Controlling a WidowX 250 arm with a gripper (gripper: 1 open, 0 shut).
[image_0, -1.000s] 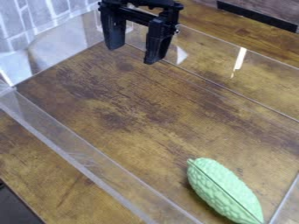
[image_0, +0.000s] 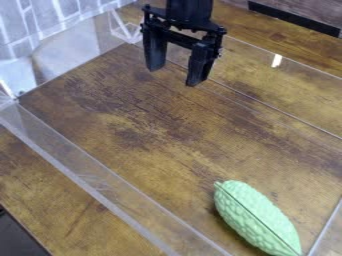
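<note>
My black gripper (image_0: 177, 60) hangs open at the top centre of the camera view, its two fingers apart with nothing between them, above the wooden surface. A pale green, ridged, elongated object (image_0: 257, 218), like a toy vegetable, lies at the lower right, well apart from the gripper.
A clear plastic-walled tray (image_0: 100, 178) surrounds the wooden work area (image_0: 160, 135), whose middle is bare. A patterned light cloth or surface (image_0: 54, 30) is at the back left. A dark strip shows at the lower left corner.
The gripper has shifted right over the last second, from upper centre-left to centre. The green object has not moved.
</note>
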